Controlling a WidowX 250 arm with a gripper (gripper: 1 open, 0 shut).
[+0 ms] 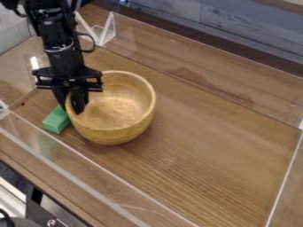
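Note:
My gripper (pixel 74 97) hangs from the upper left, down at the left rim of a large wooden bowl (pixel 119 113), and is shut on that rim. A green block (pixel 56 120) lies on the table just left of the bowl, partly hidden by it and the gripper. The fingertips are small and partly hard to make out against the bowl.
The wooden table top (pixel 219 133) is clear to the right and front right. A clear plastic piece (pixel 101 31) stands at the back left. A clear panel edge runs along the front left, and a wall closes the back.

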